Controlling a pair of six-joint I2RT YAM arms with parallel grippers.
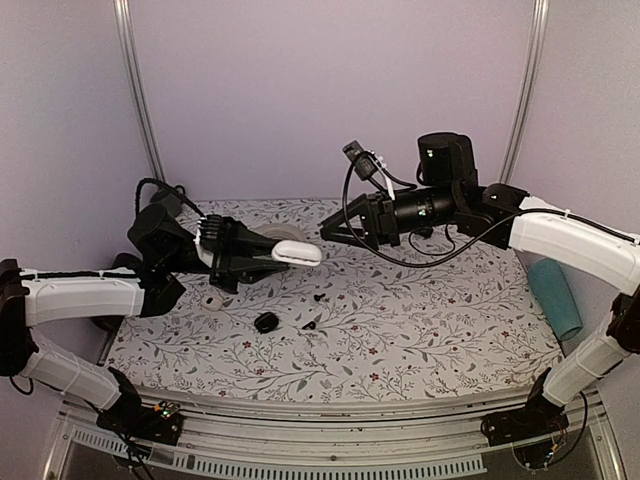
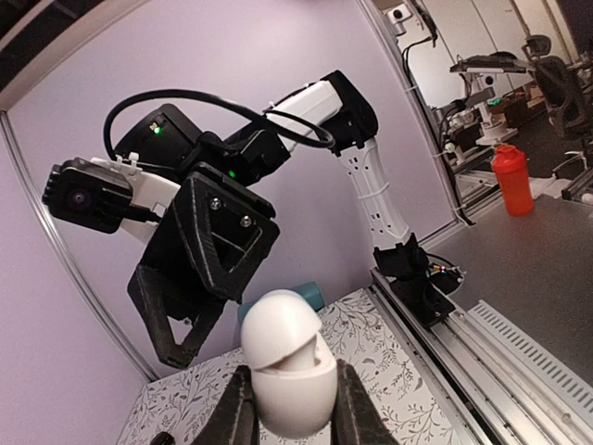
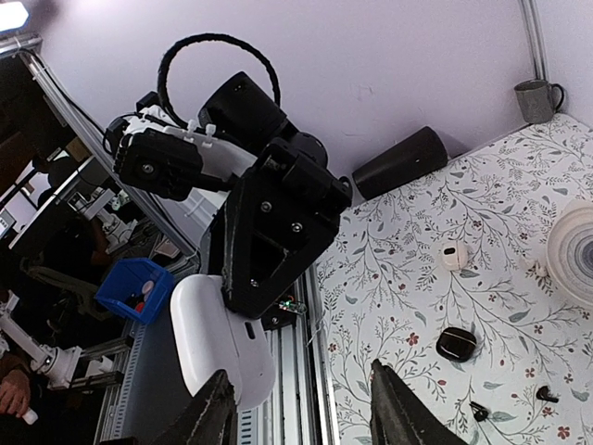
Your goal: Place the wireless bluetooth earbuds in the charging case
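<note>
My left gripper (image 1: 266, 262) is shut on the white earbud charging case (image 1: 297, 250), held in the air left of centre; in the left wrist view the case (image 2: 287, 362) fills the lower middle, end-on. The case (image 3: 218, 343) also shows in the right wrist view at lower left. My right gripper (image 1: 330, 228) stands part open just right of and above the case, apart from it, with nothing visible between its fingers. Whether earbuds are inside the case cannot be seen.
Small dark items (image 1: 266, 322) and a pale small object (image 1: 213, 300) lie on the floral tabletop. A teal roll (image 1: 552, 297) is at the right edge, a grey mug (image 3: 535, 100) at the back. The front right of the table is clear.
</note>
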